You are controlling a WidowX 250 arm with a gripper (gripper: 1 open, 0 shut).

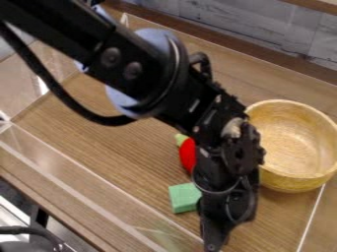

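My black gripper (215, 234) points down low over the wooden table, hiding the right part of a green block (184, 198), its fingertips near the front. Whether the fingers are fully closed is hard to see; nothing shows held in them. A red object (187, 154) with a pale green tip lies behind the block, partly hidden by the arm. A yellow bowl (293, 138) stands to the right, behind the gripper.
The wooden table (86, 143) is mostly clear to the left. A grey wall runs along the back. The table's front left edge has cables and dark parts below it.
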